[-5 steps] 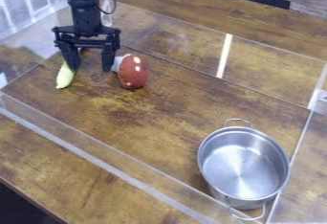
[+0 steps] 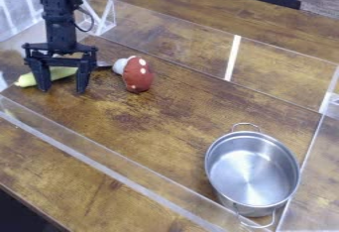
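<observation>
My black gripper [image 2: 58, 73] hangs low at the left of the wooden table, over a pale yellow-green elongated object [image 2: 30, 79] that is partly hidden behind it. The fingers are spread apart in front of that object, along its length. Right of the gripper, a red toy mushroom [image 2: 137, 75] with white spots and a pale stem lies on its side.
A steel pot [image 2: 252, 173] with loop handles stands at the lower right. Clear strips or low walls border the work area. The middle of the wooden table [image 2: 159, 137] is clear.
My gripper has moved left and down onto the pale elongated object, which now lies at a different angle, nearer horizontal. The mushroom and pot have not moved.
</observation>
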